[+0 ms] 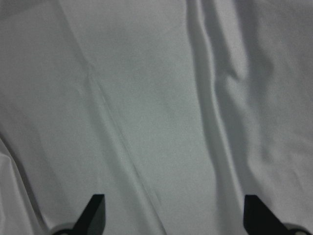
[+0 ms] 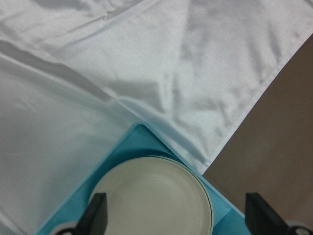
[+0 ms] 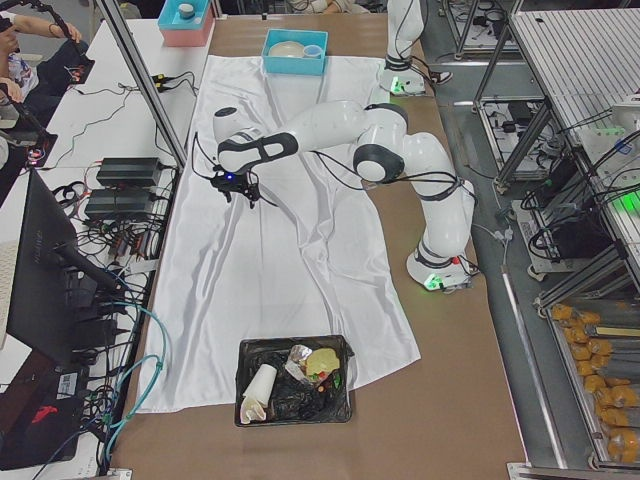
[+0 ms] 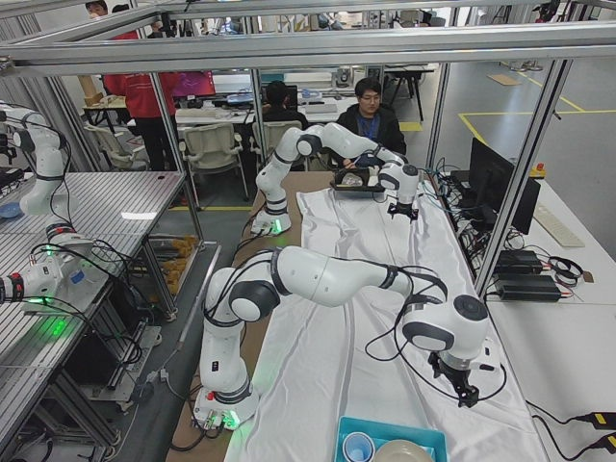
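My left gripper (image 3: 236, 190) hangs open over the middle of the white cloth (image 3: 260, 280), with only creased fabric below it in the left wrist view. My right gripper (image 4: 457, 385) is open above the blue bin (image 3: 295, 66) (image 2: 139, 134) at the far end of the cloth in the camera left view. A cream plate (image 2: 151, 193) lies inside that bin beside a light blue cup (image 4: 358, 448). Nothing shows between either gripper's fingers.
A black bin (image 3: 295, 415) holding a white cup, foil and other food waste stands at the cloth's near end in the camera left view. Brown table (image 3: 450, 350) borders the cloth. A monitor, cables and metal frame posts line the side. Much of the cloth is bare.
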